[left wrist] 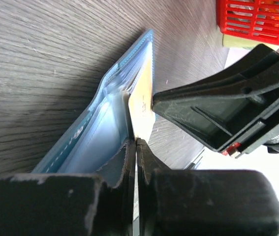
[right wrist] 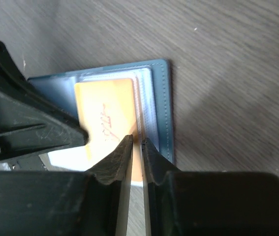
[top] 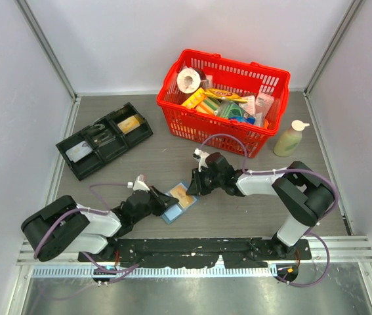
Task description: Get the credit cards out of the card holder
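Observation:
A light blue card holder (top: 172,211) lies on the table between both grippers, a tan card (right wrist: 105,118) in it. In the left wrist view my left gripper has its fingertips close together at the tan card's edge; whether anything is pinched is hidden. My right gripper also has its tips close together on the tan card's edge, a narrow gap showing between them. In the top view both grippers come at the holder from opposite sides.
A red basket (top: 218,123) full of goods stands at the back, a black compartment tray (top: 110,157) at back left, a pump bottle (top: 288,141) at right. Bare table lies around the holder.

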